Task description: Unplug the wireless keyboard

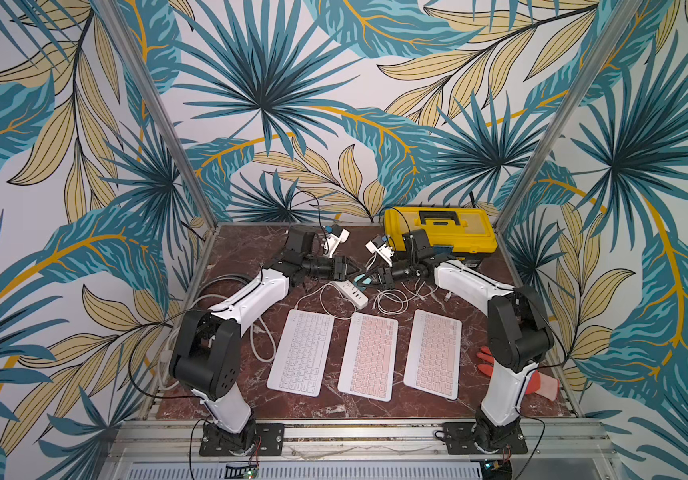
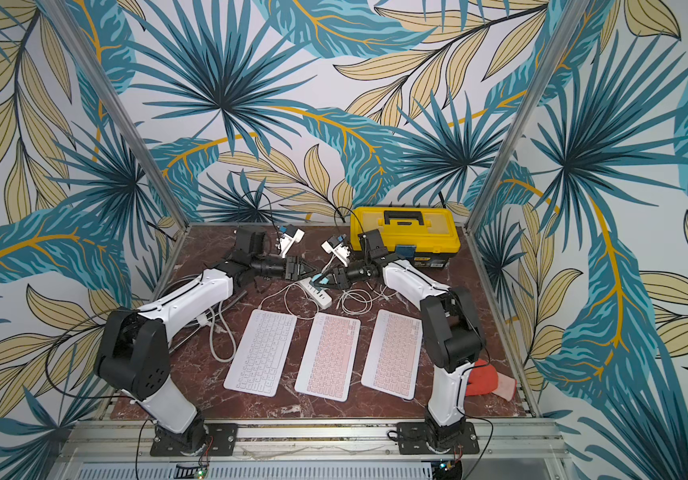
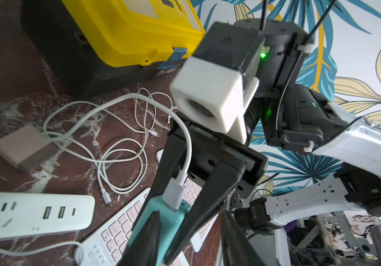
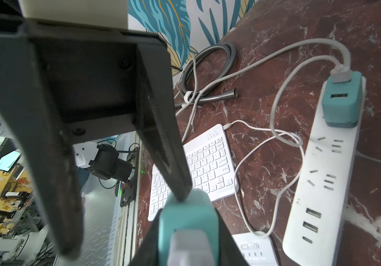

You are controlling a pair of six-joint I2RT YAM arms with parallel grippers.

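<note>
Both grippers meet above the table's middle. In the right wrist view, a teal adapter (image 4: 188,208) with a white cable plug is between my right gripper's fingers, which also appear round it in the left wrist view (image 3: 163,221). My left gripper (image 1: 342,270) is part open around or beside the same adapter; whether it touches is unclear. The right gripper (image 1: 377,274) is beside it. A white power strip (image 4: 318,186) holds a second teal adapter (image 4: 341,104). Three keyboards (image 1: 300,352) (image 1: 367,356) (image 1: 432,352) lie in front, with cables attached to at least the left one.
A yellow toolbox (image 1: 439,224) stands at the back right. A pink charger (image 3: 25,146), loose white cables and a grey hose (image 4: 223,95) lie on the table. Red gloves (image 2: 483,380) are at the front right corner.
</note>
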